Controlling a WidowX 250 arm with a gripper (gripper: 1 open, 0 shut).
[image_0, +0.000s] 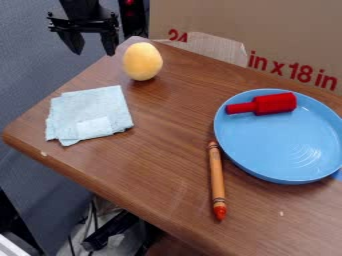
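Observation:
My black gripper hangs at the top left, off the table's edge, with its fingers apart and nothing seen between them. A yellow egg-shaped object stands near the back left of the wooden table, right of the gripper. A folded pale cloth lies at the left. A blue plate holds a red cylinder with a handle. An orange crayon lies left of the plate.
A cardboard box stands along the back. The middle of the table is clear.

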